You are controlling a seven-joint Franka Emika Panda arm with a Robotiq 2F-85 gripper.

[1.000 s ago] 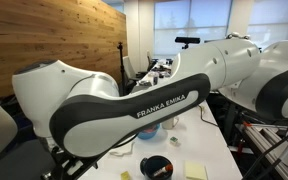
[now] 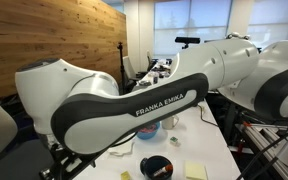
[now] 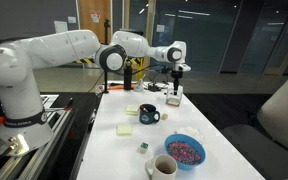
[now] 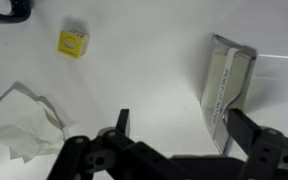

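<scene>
In the wrist view my gripper is open, with only bare white table visible between its fingers. A grey-and-white oblong object [image 4: 227, 78] lies by the right finger [image 4: 242, 130], which overlaps its near end; whether they touch, I cannot tell. Toward the upper left sits a small yellow block [image 4: 73, 42], and a crumpled white tissue [image 4: 24, 122] is at the left. At the far end of the table in exterior view 2, my gripper [image 3: 176, 86] points down close above the oblong object [image 3: 174, 100]. Exterior view 1 hides the fingertips behind the arm.
A dark mug [image 3: 157, 113] stands mid-table. Nearer exterior view 2's camera are a blue bowl [image 3: 184, 150] with small reddish pieces, a white mug [image 3: 162, 170] and a small cube [image 3: 142, 147]. Pale yellow pads [image 3: 123, 129] lie flat. The table's right side holds the blue bowl and the white tissue.
</scene>
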